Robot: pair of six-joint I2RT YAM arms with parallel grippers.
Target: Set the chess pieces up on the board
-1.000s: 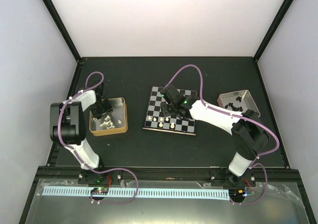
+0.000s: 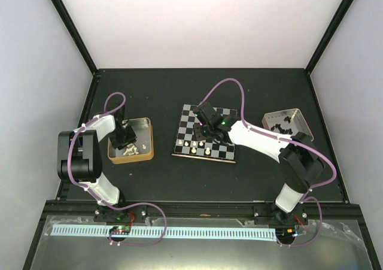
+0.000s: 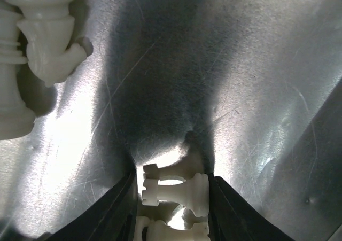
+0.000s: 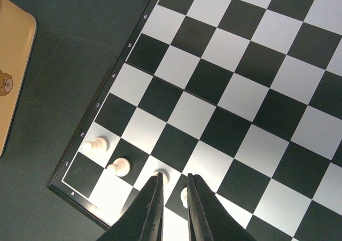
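My left gripper is down in the left tray (image 2: 149,139), its fingers on either side of a small white rook (image 3: 181,193) lying on the metal bottom; whether they grip it I cannot tell. More white pieces (image 3: 51,32) lie nearby. My right gripper hangs over the chessboard (image 4: 240,96), its fingers slightly apart with no piece visibly held. Several white pawns (image 4: 122,167) stand upright on the board's lower rows, some partly behind those fingers.
A second tray (image 2: 299,126) with black pieces sits at the right. Dark table (image 2: 161,90) is clear around and behind the trays and board.
My left arm has moved slightly toward the front and to the right in the left tray over the last second. The right arm and board show no visible change.
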